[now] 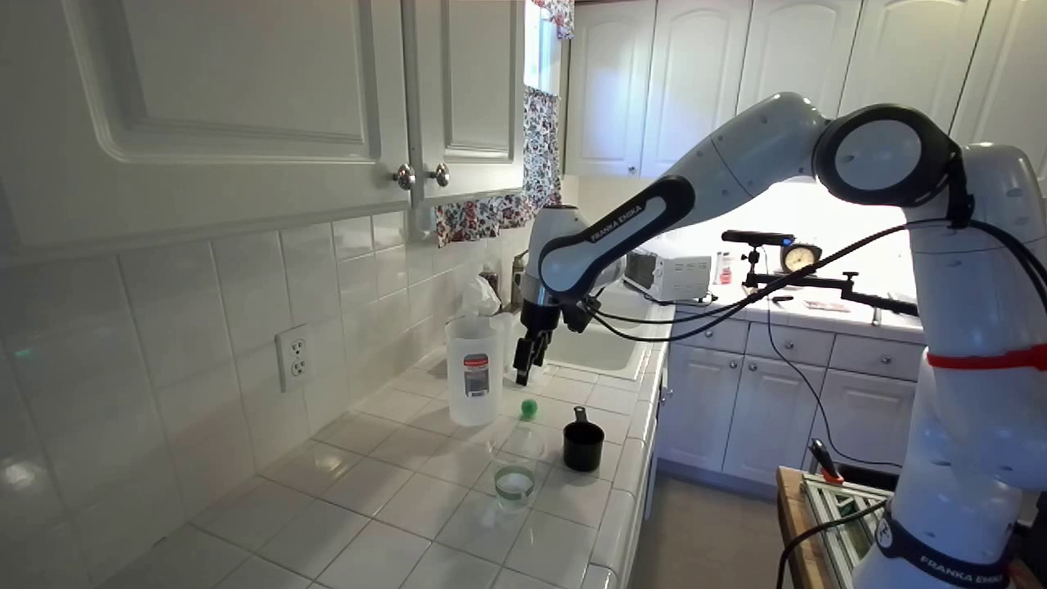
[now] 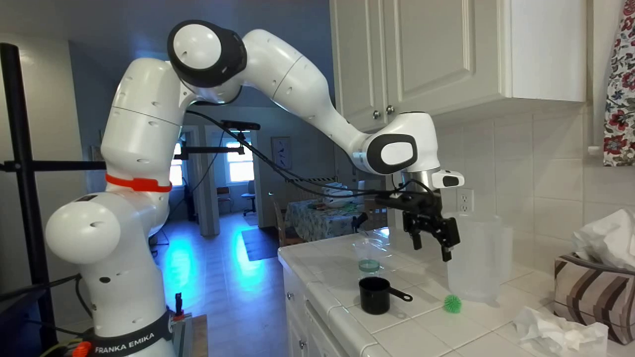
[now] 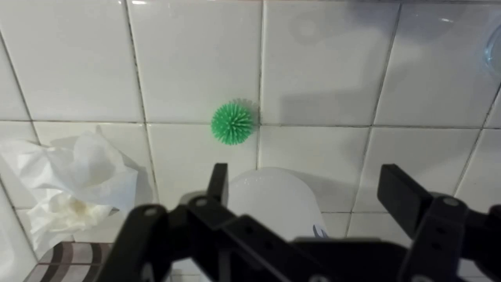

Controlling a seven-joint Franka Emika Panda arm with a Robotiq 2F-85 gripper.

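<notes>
A spiky green ball (image 3: 232,123) rests on the white tiled counter, ahead of the fingers in the wrist view. My gripper hangs above the counter with its fingers wide apart and nothing held between them. Beneath the gap shows part of the translucent white pitcher (image 3: 272,199); in the first exterior view this pitcher (image 1: 474,393) stands upright by the wall. A black measuring cup (image 2: 375,295) with a handle sits near the counter's front edge. Close to it stands a clear cup with a green band (image 1: 513,484).
Crumpled white tissue (image 3: 80,174) lies left of the ball, beside a striped tissue box (image 2: 589,291). The sink (image 1: 599,350) is at the far end of the counter. Bare tiles surround the ball, and a cabinet (image 2: 446,47) hangs overhead.
</notes>
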